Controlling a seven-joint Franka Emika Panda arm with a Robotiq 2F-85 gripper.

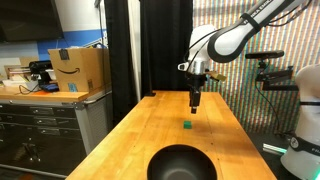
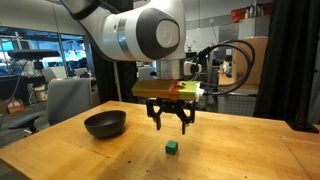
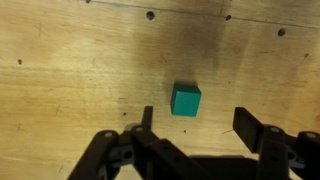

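Note:
A small green block (image 3: 185, 99) rests on the wooden table, just beyond the line between my fingertips in the wrist view. In exterior view 2 the same block (image 2: 172, 147) lies below my gripper (image 2: 171, 125), with clear air between them. My gripper has its fingers spread apart, one on each side, with nothing between them. From exterior view 1 the gripper (image 1: 195, 104) hangs above the table, over and slightly right of the block (image 1: 187, 125). A black round bowl (image 1: 181, 163) stands near the front edge of that view.
The bowl (image 2: 105, 123) sits well away from the block in exterior view 2. Bare wooden tabletop (image 1: 130, 132) surrounds the block. A cardboard box (image 1: 80, 69) stands on a separate cabinet at the left. A grey chair (image 2: 69, 100) is beyond the table.

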